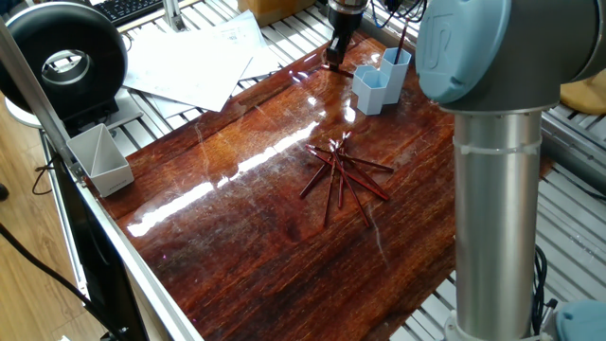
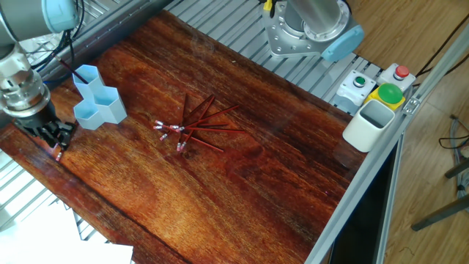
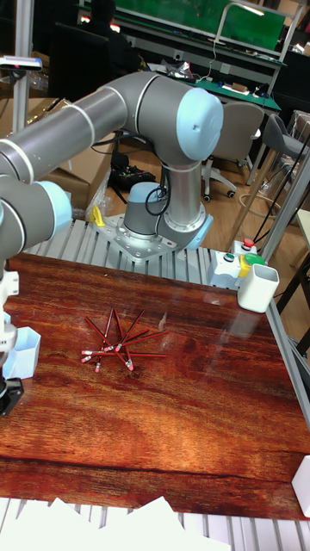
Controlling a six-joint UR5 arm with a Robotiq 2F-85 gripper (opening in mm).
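My gripper (image 1: pixel 331 62) is low at the table's back edge, its dark fingertips at a single red pencil (image 1: pixel 340 71) lying beside the pale blue holder (image 1: pixel 370 93). In exterior view 2 the light end of that pencil (image 2: pixel 58 155) shows just past the gripper (image 2: pixel 61 141); whether the fingers are closed around it cannot be made out. The holder (image 2: pixel 94 103) is a cluster of hexagonal cups, with one dark red pencil (image 2: pixel 71 70) standing in the far cup. A loose, crossed pile of several red pencils (image 1: pixel 346 180) lies mid-table.
A white container (image 1: pixel 100 161) stands at the table's far side, near a button box (image 2: pixel 355 86). Papers (image 1: pixel 194 71) lie past the back edge. Bare wood (image 2: pixel 242 198) surrounds the pencil pile.
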